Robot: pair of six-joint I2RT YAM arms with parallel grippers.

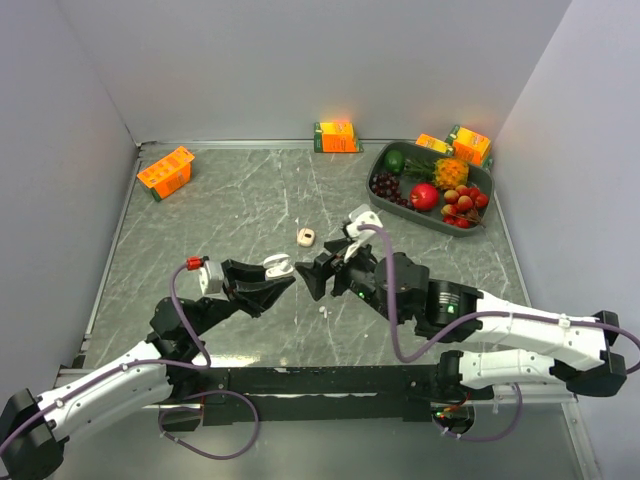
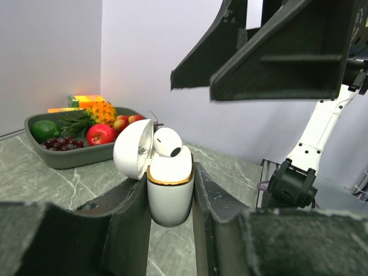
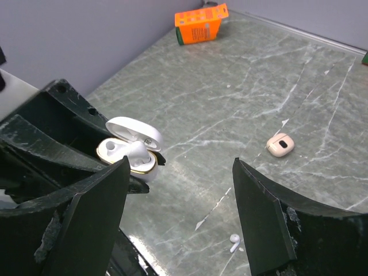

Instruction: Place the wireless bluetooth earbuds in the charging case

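My left gripper (image 1: pixel 270 285) is shut on the white, open-lidded charging case (image 2: pixel 171 195), held upright above the table. In the left wrist view an earbud (image 2: pixel 168 142) sits in the case's top. My right gripper (image 1: pixel 320 275) is open beside it to the right, nothing between its fingers; in the left wrist view its dark fingers hang above the case. A second earbud (image 3: pixel 234 240) lies on the table below, between the right gripper's fingers as seen from its wrist camera.
A pale pink case (image 1: pixel 306 237) lies behind the grippers. A grey fruit tray (image 1: pixel 400 210) is at back right. Orange boxes (image 1: pixel 166 175) stand at the table's edges. The middle of the marble table is mostly clear.
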